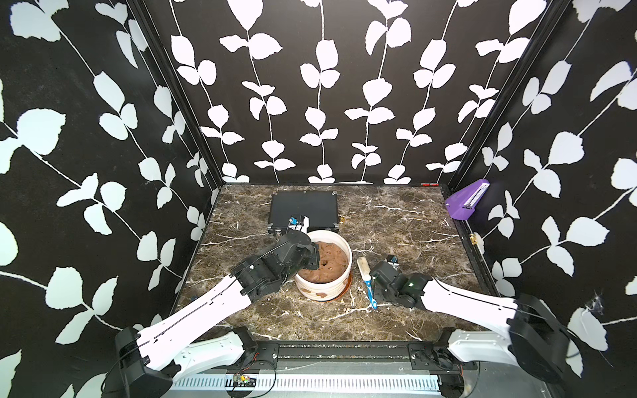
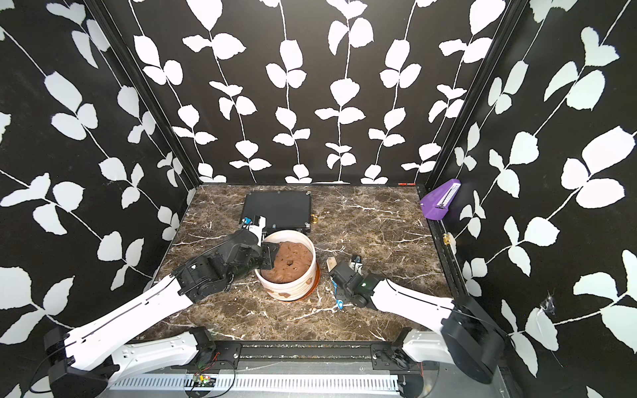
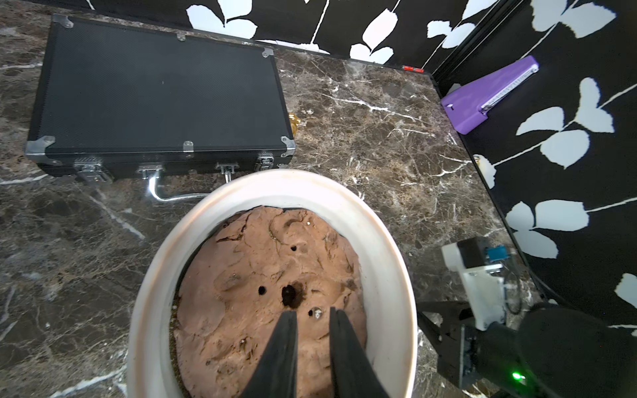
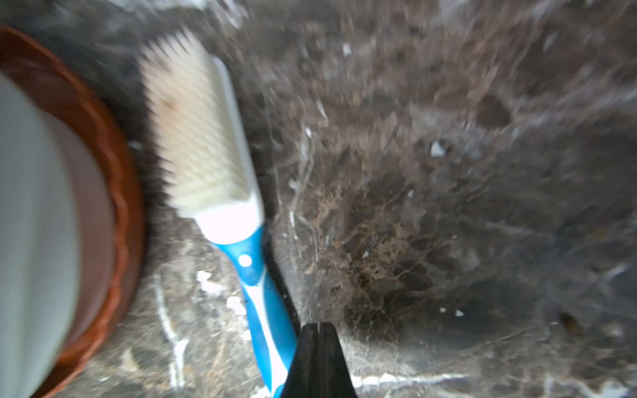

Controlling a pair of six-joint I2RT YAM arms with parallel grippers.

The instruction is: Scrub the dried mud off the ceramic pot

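The ceramic pot, cream with brown smears on its side, is filled with brown mud and stands on a terracotta saucer. Over the mud in the left wrist view, my left gripper is open, its fingers apart with mud showing between them. On the counter to the pot's right lies the scrub brush, with pale bristles and a blue-and-white handle. My right gripper is shut with nothing between its fingertips, just right of the handle, whose lower end runs out of the right wrist view.
A black case lies behind the pot. Against the right wall leans a purple holder. Marble counter is clear between the case and that wall; small white crumbs lie around the brush.
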